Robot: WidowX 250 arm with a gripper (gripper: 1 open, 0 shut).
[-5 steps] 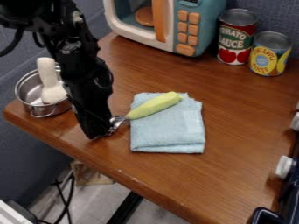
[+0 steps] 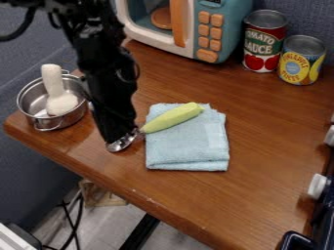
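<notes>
My black gripper (image 2: 115,125) hangs over the left of the wooden table, just above a shiny metal utensil head (image 2: 124,142) lying left of a folded light blue cloth (image 2: 187,149). A yellow corn-like object (image 2: 174,116) lies on the cloth. Whether the fingers are open or shut is unclear. A steel pot (image 2: 50,116) with a white cylindrical object (image 2: 54,88) in it stands at the left.
A toy microwave (image 2: 216,29) is at the back, with a tomato can (image 2: 263,44) and a yellow can (image 2: 300,61) at back right. The right middle of the table (image 2: 268,142) is clear.
The gripper has risen a little and shifted slightly, uncovering more of the metal utensil head, which has not moved.
</notes>
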